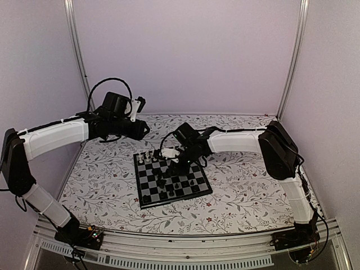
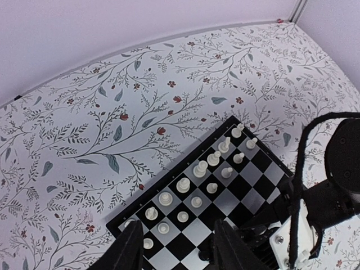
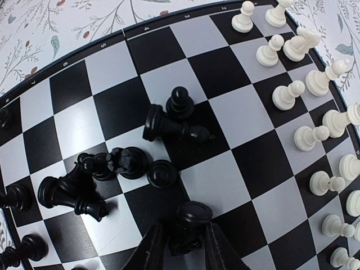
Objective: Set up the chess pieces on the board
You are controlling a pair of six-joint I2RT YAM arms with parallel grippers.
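The chessboard (image 1: 145,198) lies mid-table. In the right wrist view white pieces, such as a knight (image 3: 298,45), stand in rows along one side. Several black pieces are loose mid-board, including a toppled one (image 3: 169,126) and another toppled piece (image 3: 67,197). My right gripper is low over the board, its fingertips around a black piece (image 3: 194,216); whether they grip it is unclear. My left gripper hangs raised beyond the board's left side, fingers apart, nothing visible between them.
The patterned table (image 1: 242,197) is clear around the board. The right arm reaches over the board's back right part.
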